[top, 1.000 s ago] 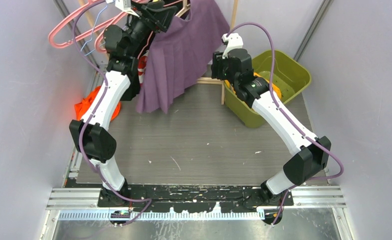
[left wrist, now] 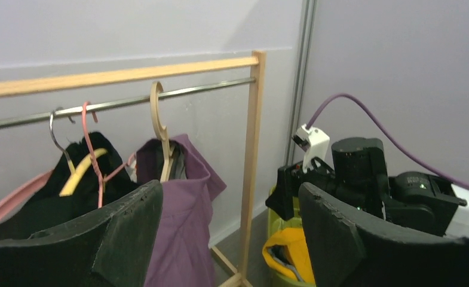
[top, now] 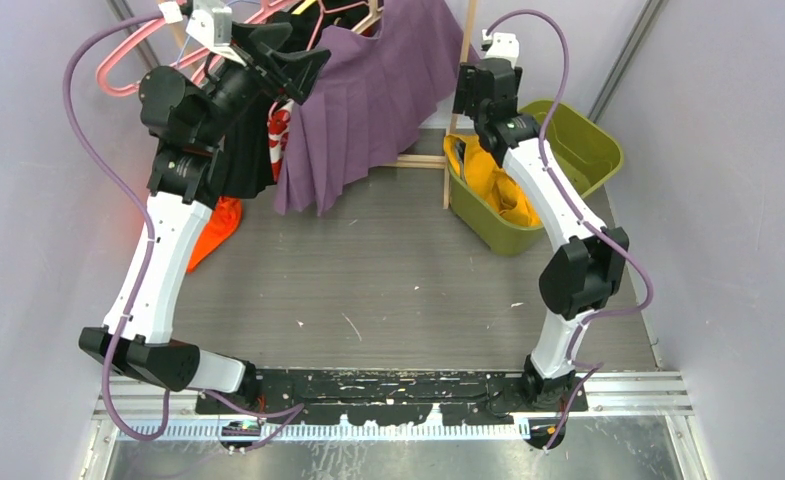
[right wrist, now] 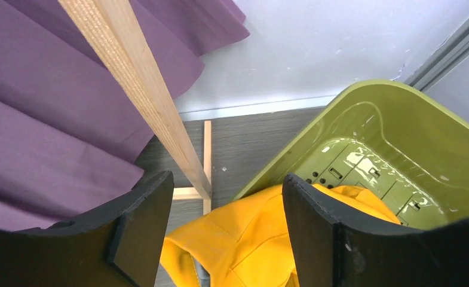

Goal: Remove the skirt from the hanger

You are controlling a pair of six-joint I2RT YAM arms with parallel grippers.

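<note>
The purple pleated skirt [top: 353, 130] hangs on the rack, its folds reaching low in the top view. Its wooden hanger [left wrist: 160, 119] hooks over the metal rail, and the lower part goes down into the skirt's waist. My left gripper [top: 313, 75] is open in front of the clothes, left of the skirt; in its wrist view nothing lies between the fingers. By the back left corner of the green bin, beside the rack post, my right gripper stands open. Yellow cloth shows below its fingers [right wrist: 142, 221], and the skirt is off to its left.
The green bin [top: 593, 150] holds yellow cloth [top: 488, 185]; its far end is empty. A wooden rack post [right wrist: 142, 84] rises between skirt and bin. Pink hangers [top: 118, 65] and black garments [left wrist: 94, 155] crowd the left. Open floor [top: 368, 290] lies in front.
My left arm has moved left and its gripper has shifted away from the skirt's upper part. The right gripper has moved right and toward the back, beside the post, uncovering more yellow cloth.
</note>
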